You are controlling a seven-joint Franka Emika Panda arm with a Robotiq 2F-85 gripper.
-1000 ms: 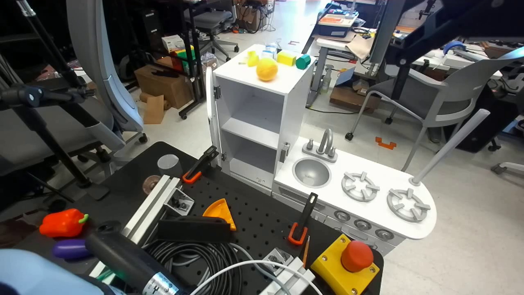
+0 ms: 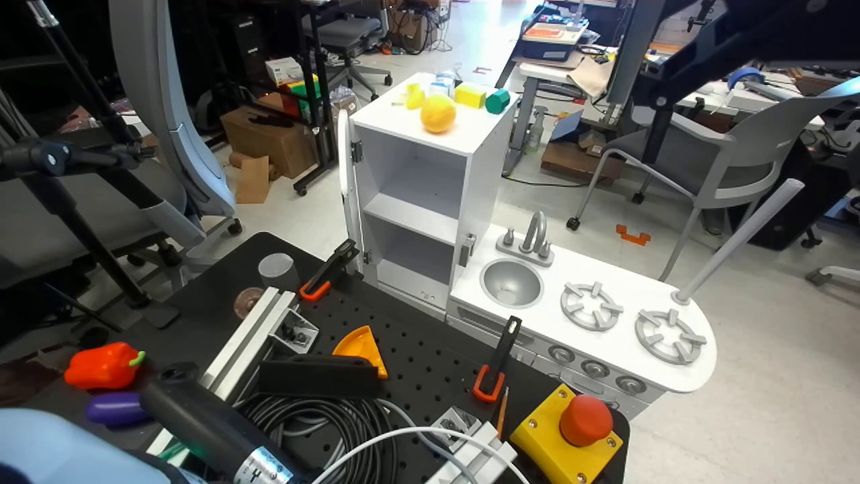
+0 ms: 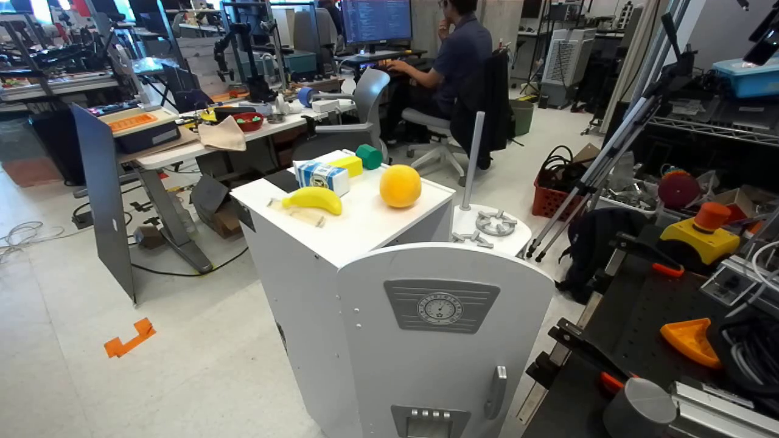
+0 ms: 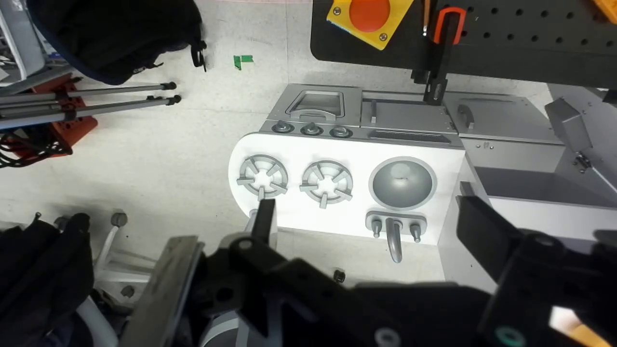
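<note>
In the wrist view my gripper is open, its dark fingers [image 4: 264, 224] wide apart. Below, seen through the gap, lies the toy kitchen's white counter [image 4: 353, 214] with a sink, a faucet and two burners; nothing is held. On top of the white toy fridge [image 2: 480, 137] sit an orange [image 3: 400, 186], a yellow banana [image 3: 314, 200], a blue-and-white carton [image 3: 321, 176], a yellow block [image 2: 469, 96] and a green piece [image 2: 497, 101]. The fridge door [image 3: 445, 350] stands swung open, and its shelves are empty.
A black perforated table [image 2: 419, 323] lies in front of the kitchen, carrying clamps, cables, an orange wedge [image 2: 363, 347] and a red stop button [image 2: 586, 419]. A red pepper [image 2: 105, 366] and a purple eggplant [image 2: 117, 409] rest at its left. The counter around the burners is clear.
</note>
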